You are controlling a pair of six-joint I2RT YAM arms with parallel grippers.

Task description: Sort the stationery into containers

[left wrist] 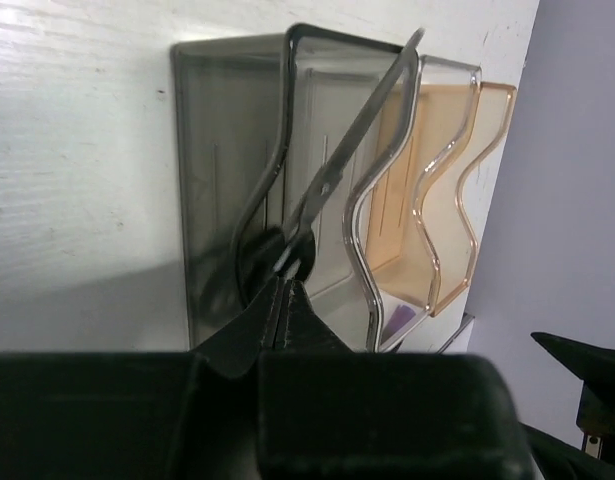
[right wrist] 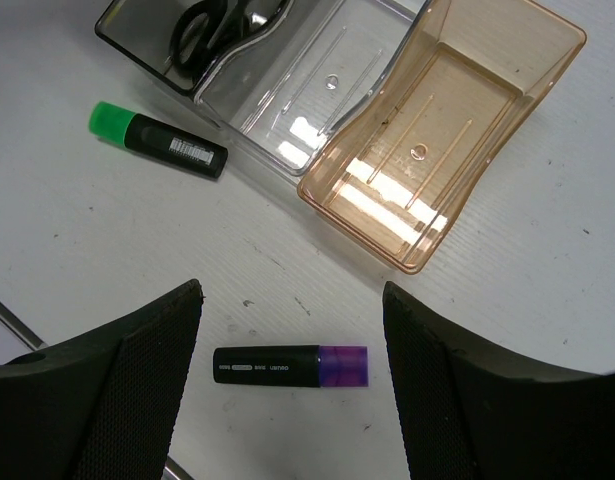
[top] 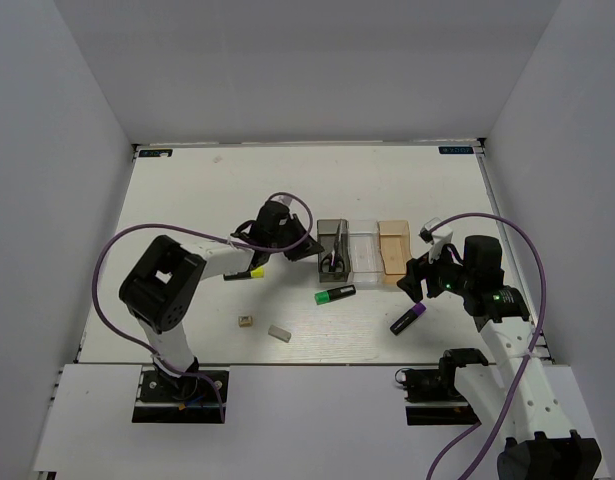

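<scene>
Black scissors [top: 337, 248] lie in the grey compartment [top: 325, 273], handles at its near end. In the left wrist view, the scissors' [left wrist: 330, 172] blades lean up against its rim. My left gripper is shut beside the handles, nothing showing between its fingers. My right gripper stands open above the table; a black marker with a purple cap [right wrist: 287, 366] lies below, across the space between its fingers. Near the containers rests a green-ended marker [right wrist: 167, 140]. The clear compartment [top: 364, 278] and the orange compartment [top: 394, 228] look empty.
A yellow-ended marker [top: 255, 272] lies under the left arm. Toward the front left are a small brown block [top: 245, 321] and a grey eraser [top: 279, 333]. Free table stretches behind the containers.
</scene>
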